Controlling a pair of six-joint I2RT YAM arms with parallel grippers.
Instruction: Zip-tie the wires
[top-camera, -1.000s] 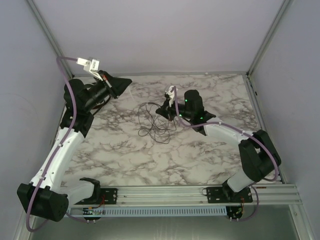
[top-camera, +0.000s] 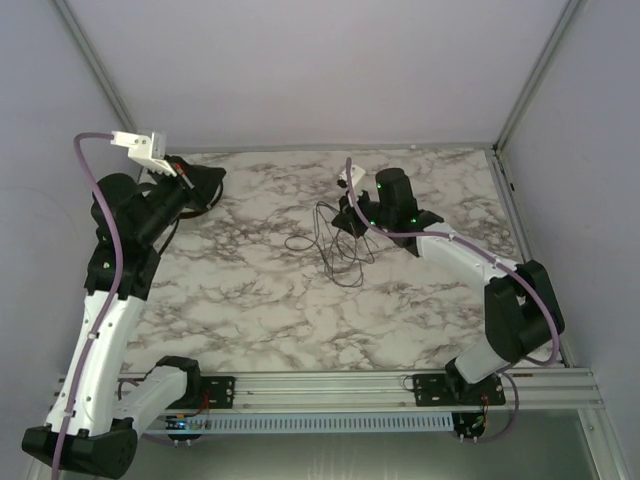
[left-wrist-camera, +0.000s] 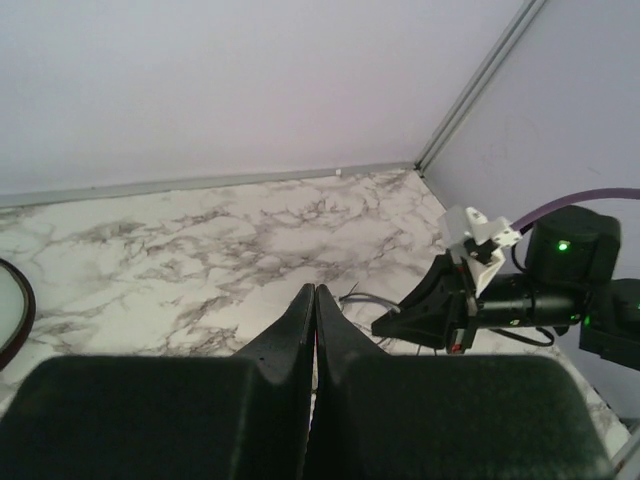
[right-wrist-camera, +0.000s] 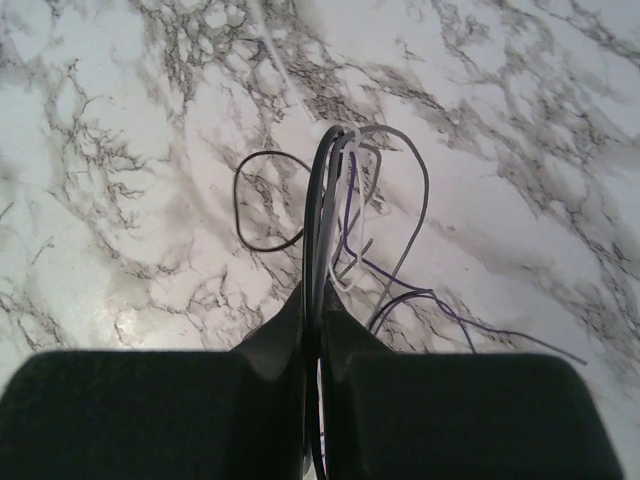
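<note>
Thin dark and grey wires (top-camera: 325, 258) trail in loose loops on the marble-patterned table. My right gripper (top-camera: 341, 226) is shut on the wire bundle (right-wrist-camera: 318, 225), which runs between its fingertips in the right wrist view. A white zip tie (right-wrist-camera: 285, 70) touches the bundle's bent top, its straight tail stretching away to the upper left; whether it circles all the wires I cannot tell. Off to the left, above the table, my left gripper (top-camera: 222, 174) is shut. Nothing shows between its fingertips in the left wrist view, where the right gripper also appears.
A round thing with a dark rim (left-wrist-camera: 27, 318) lies at the table's left side, partly hidden by the left arm in the top view. Pale walls (top-camera: 320, 70) close off the back and sides. The front and right of the table (top-camera: 440, 320) are clear.
My left gripper has moved left, away from the wires; the pale strand that stretched between the grippers no longer shows there. My right gripper has shifted slightly right with the wires, whose loops have changed shape.
</note>
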